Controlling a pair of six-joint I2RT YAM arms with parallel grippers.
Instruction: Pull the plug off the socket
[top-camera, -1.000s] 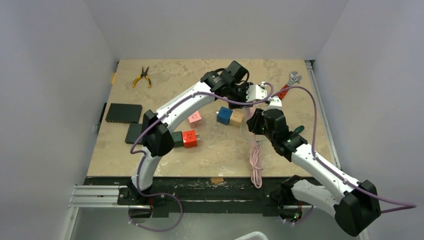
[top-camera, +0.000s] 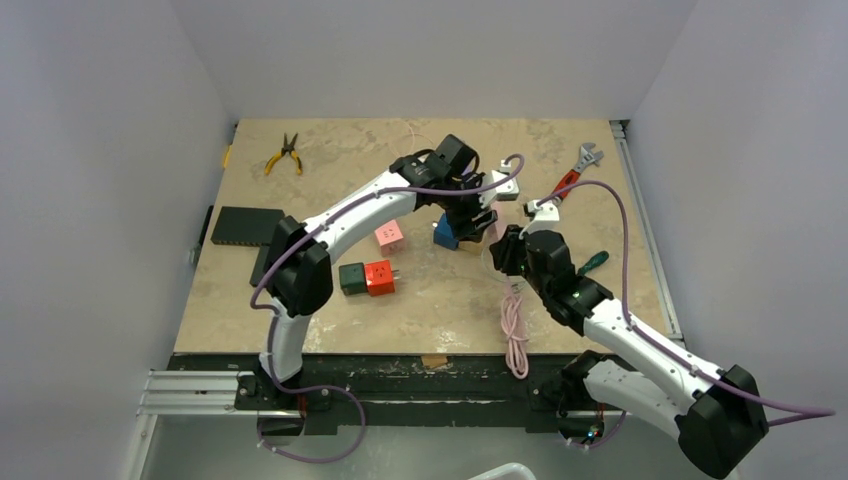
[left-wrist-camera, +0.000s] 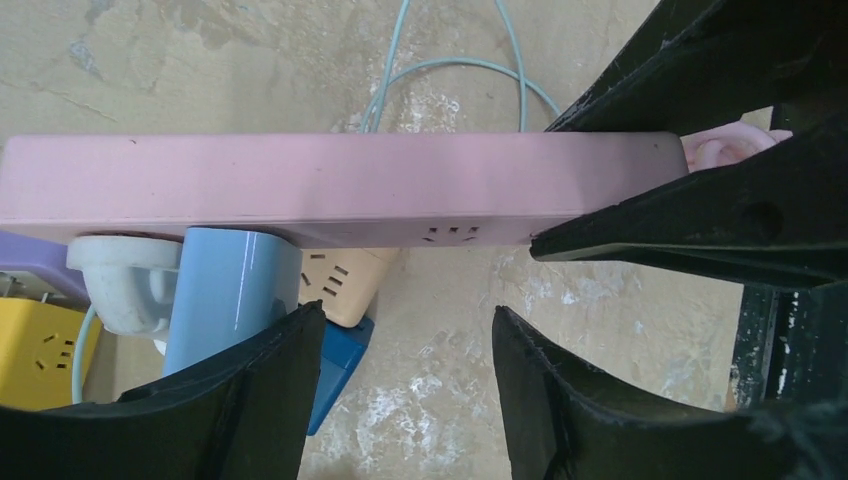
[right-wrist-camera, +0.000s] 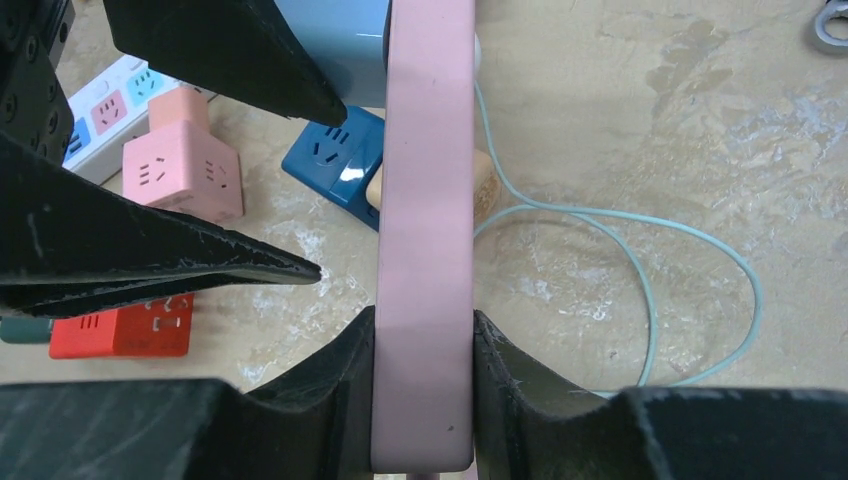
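Note:
A long pink power strip (right-wrist-camera: 425, 220) runs between the fingers of my right gripper, which is shut on its near end. In the left wrist view, a light-blue plug (left-wrist-camera: 235, 290) and a white plug (left-wrist-camera: 128, 280) sit against the strip's lower side, towards its far end. My left gripper stands open beside the strip, nothing between its fingers; one finger partly covers the light-blue plug. From the right wrist view, the left gripper's spread fingers lie left of the strip, one overlapping the light-blue plug. The plugs' prongs are hidden.
On the table lie a blue block (right-wrist-camera: 335, 160), a pink block (right-wrist-camera: 185, 170) and a red block (top-camera: 380, 278). A light-blue cable (right-wrist-camera: 690, 230) loops beside the strip, and the pink cord (top-camera: 514, 330) lies bundled near the front edge. An adjustable wrench (top-camera: 580, 165) is at back right.
The left gripper has moved left and towards the front edge, now covering part of the tan block. The right gripper has shifted only slightly, keeping the strip.

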